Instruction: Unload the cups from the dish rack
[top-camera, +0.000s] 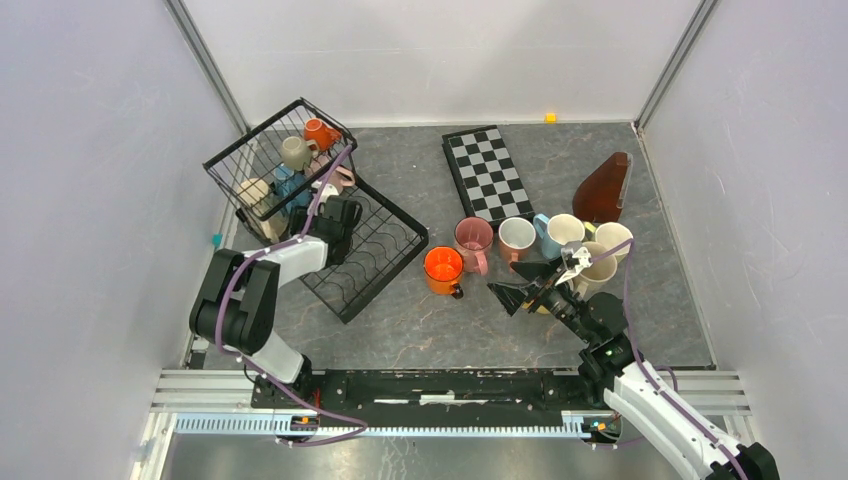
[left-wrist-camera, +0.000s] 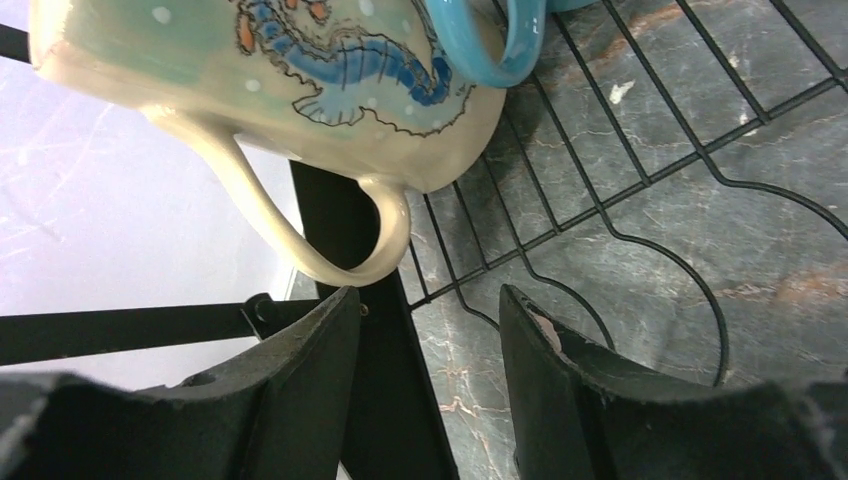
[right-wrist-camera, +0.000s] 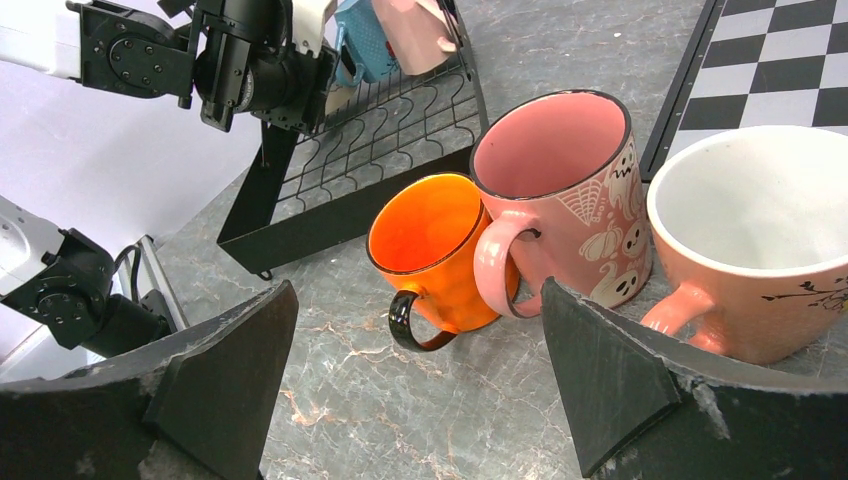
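Observation:
The black wire dish rack (top-camera: 386, 273) stands at the left of the table with two tiers. On its upper tier are an orange-red cup (top-camera: 320, 132) and a grey-beige cup (top-camera: 296, 152); below are a blue cup (top-camera: 287, 184), a pink cup (top-camera: 343, 178) and a cream cup. In the left wrist view the cream cup (left-wrist-camera: 400, 130), with a seahorse, lies tilted, its handle just beyond the open fingers of my left gripper. My right gripper is open and empty; an orange cup (right-wrist-camera: 425, 225) and a pink ghost cup (right-wrist-camera: 560, 150) stand beyond it.
Several unloaded cups stand in a cluster by the right arm, among them a light blue-handled cup (top-camera: 563, 232). A checkered board (top-camera: 490, 173) and a brown container (top-camera: 602, 188) lie behind them. Clear table spans the front middle.

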